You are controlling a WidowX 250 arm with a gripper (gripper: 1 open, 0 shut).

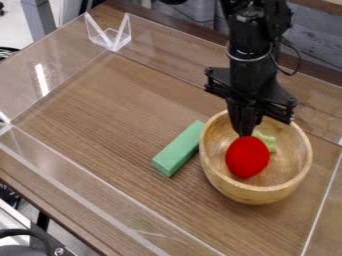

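Note:
My black gripper (246, 129) points down over the back part of a round wooden bowl (221, 181), its fingers shut with nothing visible between them. In the bowl a red oval object (247, 157) lies at the centre, just in front of the fingertips, with a small light-green piece behind it to the right, partly hidden. A green rectangular block (175, 151) lies on the wooden table left of the bowl.
A clear plastic holder (111, 32) stands at the back left. The rest of the left and middle of the table (94, 120) is clear. Dark cables show beyond the table at the lower left.

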